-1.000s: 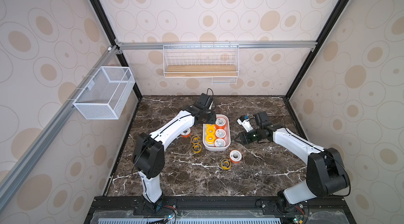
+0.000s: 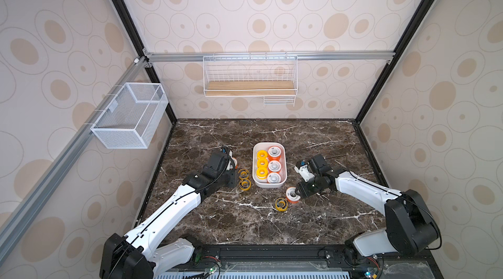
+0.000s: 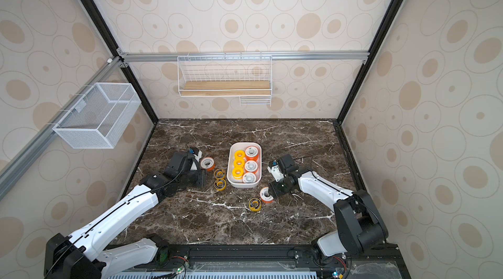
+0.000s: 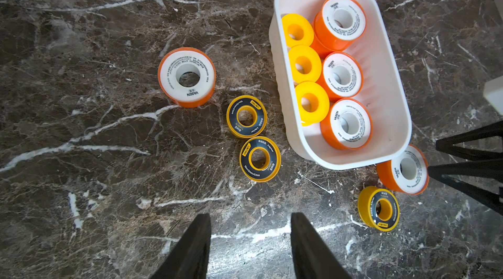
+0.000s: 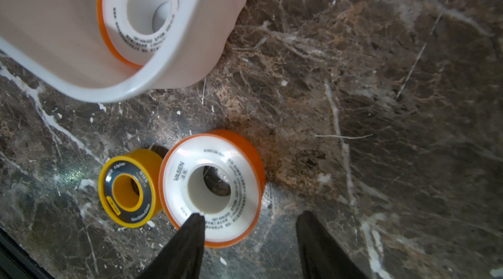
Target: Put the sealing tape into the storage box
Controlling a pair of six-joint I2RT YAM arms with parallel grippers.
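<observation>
The white storage box (image 4: 393, 95) holds several orange and yellow tape rolls. Outside it lie a large orange-white roll (image 4: 186, 74) and two small black-yellow rolls (image 4: 260, 159) on its left; another large roll (image 5: 209, 188) and a small one (image 5: 131, 188) lie near its front. My open left gripper is over the table left of the box, empty. My right gripper hangs just above the front large roll, fingers apart, with that roll ahead of its left finger.
A wire shelf (image 2: 250, 87) hangs on the back wall, a mesh basket (image 2: 128, 116) on the left. The marble worktop (image 2: 204, 226) is clear at the front left and back.
My left gripper has moved from over the box's back to its left. My right gripper has come forward and down toward the large roll at the front.
</observation>
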